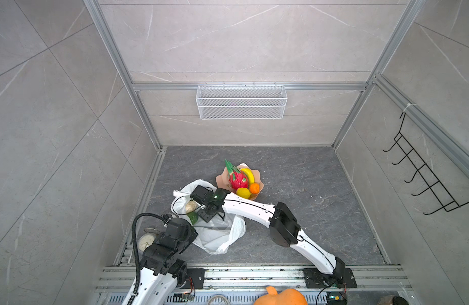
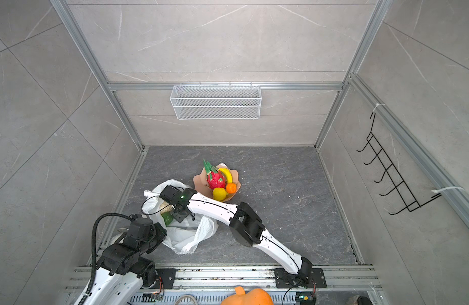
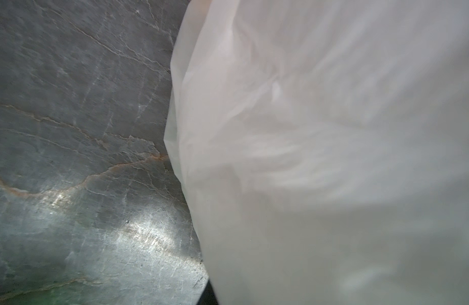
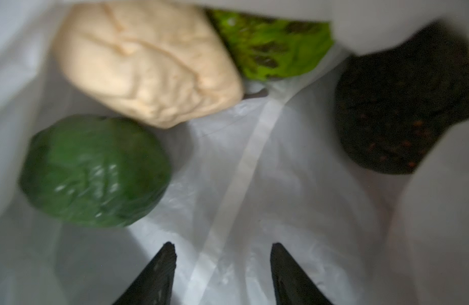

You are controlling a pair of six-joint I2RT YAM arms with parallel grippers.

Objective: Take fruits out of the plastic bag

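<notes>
The white plastic bag (image 1: 214, 239) lies open on the left of the table. Inside it, the right wrist view shows a wrinkled green fruit (image 4: 97, 170), a beige lumpy item (image 4: 150, 61), a bright green mottled item (image 4: 275, 43) and a dark brown, avocado-like fruit (image 4: 407, 101). My right gripper is over the bag's inside, its fingers apart with only bag plastic beyond them. At the bag's near left side is my left gripper (image 1: 188, 239); the left wrist view is mostly filled by bag plastic (image 3: 321, 152), and its fingertips are hidden.
Just behind the bag stands a pinkish bowl (image 1: 222, 182) with a dragon fruit (image 1: 238, 180), banana (image 1: 248, 174), orange (image 1: 254, 188) and yellow fruit (image 1: 243, 192). The table's right side is clear. A wire basket (image 1: 241, 101) hangs on the back wall.
</notes>
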